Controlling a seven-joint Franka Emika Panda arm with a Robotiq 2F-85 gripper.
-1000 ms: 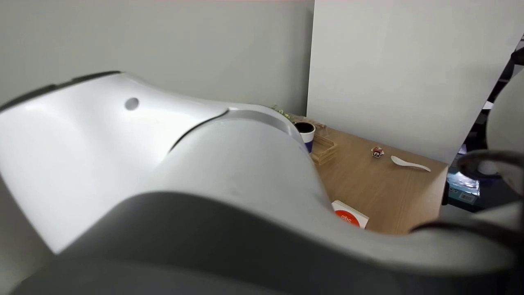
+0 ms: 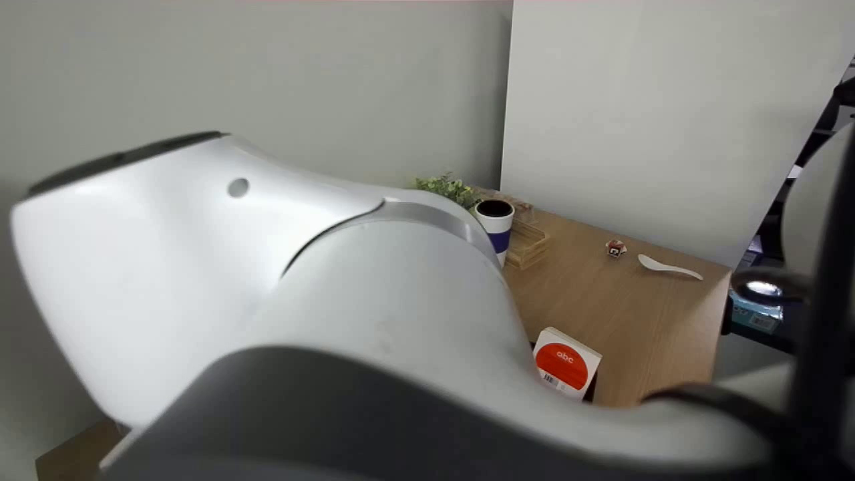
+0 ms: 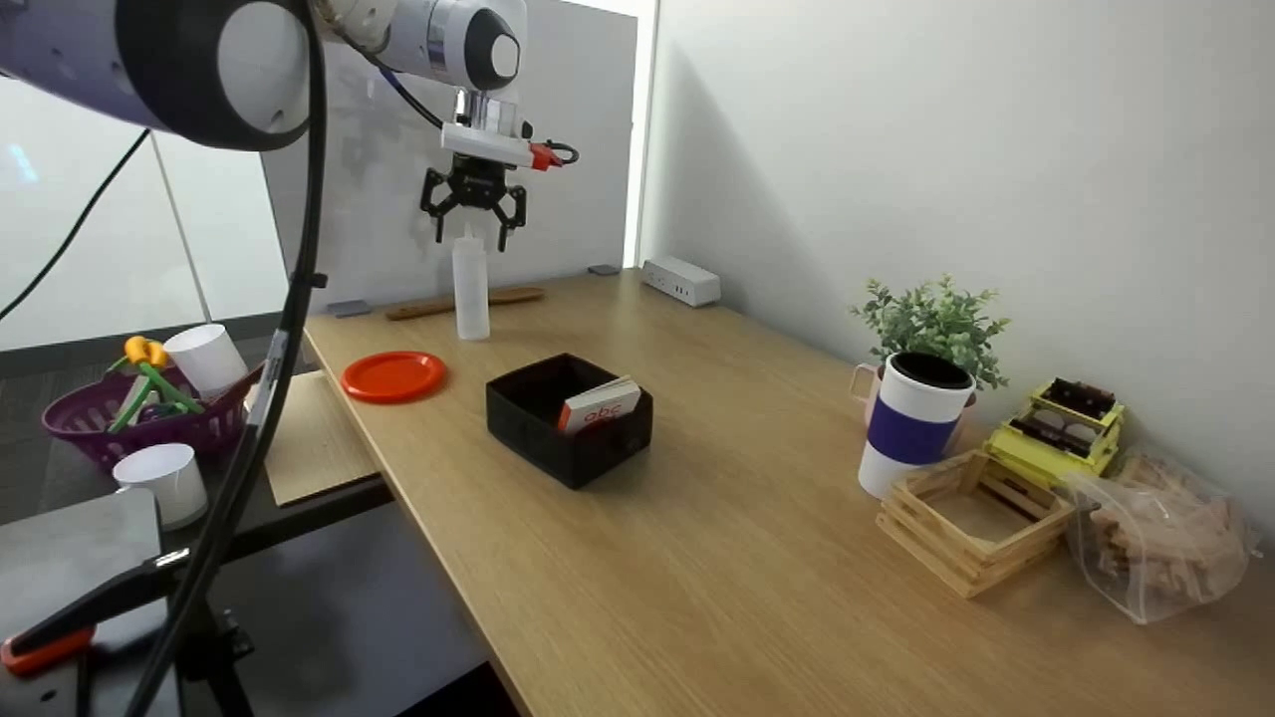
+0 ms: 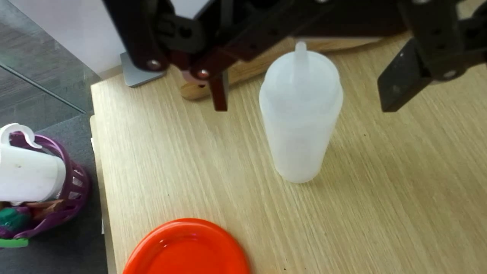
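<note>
A translucent white squeeze bottle (image 3: pixel 472 291) stands upright near the table's far end. Directly over its nozzle is my gripper (image 3: pixel 479 235), fingers spread wide with nothing held. In the wrist view the same bottle (image 4: pixel 299 118) appears in the gap between the two fingers, apart from both; the gripper is open. Close by lies a red plate (image 4: pixel 189 251), cut off by the lower edge. The first exterior view is mostly filled by my own arm, which hides the gripper and the bottle there.
A black box (image 3: pixel 568 420) holding a small abc-labelled box (image 3: pixel 600 406) is mid-table. Behind the bottle lies a wooden utensil (image 3: pixel 516 295). A blue-banded cup (image 3: pixel 914 420), wooden crate (image 3: pixel 974 526) and plant (image 3: pixel 934 321) line the wall side. The table's centre front is bare.
My arm has shifted in the first exterior view, dropping lower in the picture. More of the abc box, cup and plant shows there now. The objects on the table look unmoved.
</note>
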